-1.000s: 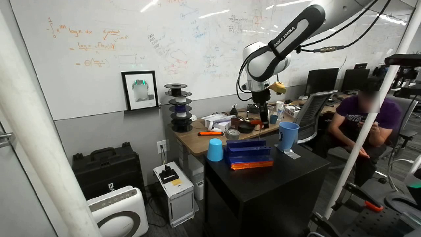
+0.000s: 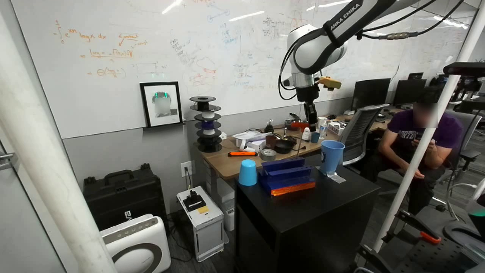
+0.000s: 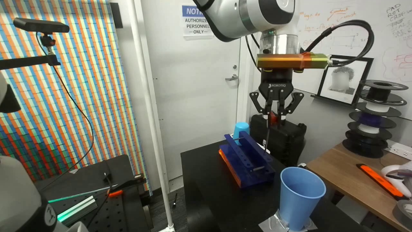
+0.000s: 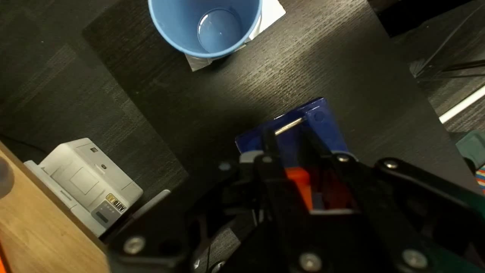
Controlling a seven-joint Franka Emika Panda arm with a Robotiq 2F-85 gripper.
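Note:
Above the black cabinet, my gripper (image 3: 274, 116) is shut on a tool with a red-orange handle (image 3: 273, 118). Its thin shaft (image 3: 267, 138) hangs down toward the far end of a dark blue rack (image 3: 248, 183), which has an orange side. In the wrist view the orange handle (image 4: 298, 179) shows between the dark fingers, whose exact contact is hard to see. A large blue cup (image 3: 295, 208) stands taped to the cabinet near the rack. At the other side of the rack is a smaller light-blue cup (image 2: 248, 173), apparently upside down.
The black cabinet top (image 2: 313, 200) is bare in front of the rack. Behind it, the wooden desk (image 2: 222, 164) carries tape, an orange tool and clutter. A stack of spools (image 2: 209, 127) stands at the desk's left end. A person sits at the right.
My gripper has risen and shifted slightly right in exterior view 1, and the red-handled tool has come up with it. The rack and cups look nearly unchanged.

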